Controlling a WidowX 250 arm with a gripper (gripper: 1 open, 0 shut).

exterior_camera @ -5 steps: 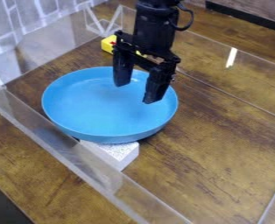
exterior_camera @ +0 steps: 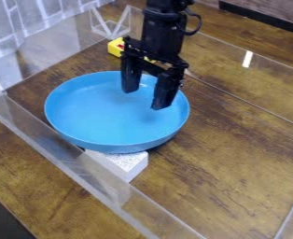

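Note:
My black gripper [exterior_camera: 150, 79] hangs over the back part of a round blue tray [exterior_camera: 105, 114], its two dark fingers spread apart and open. Nothing shows between them. The tray looks empty apart from the gripper above it.
A yellow object [exterior_camera: 116, 47] lies at the back, left of the arm. A white speckled block [exterior_camera: 119, 166] sits at the tray's front edge. A clear plastic wall [exterior_camera: 84, 189] runs along the left. The wooden table [exterior_camera: 236, 149] is bare on the right.
The gripper and arm have shifted slightly, a little to the left in the view. The tray and other objects look unmoved.

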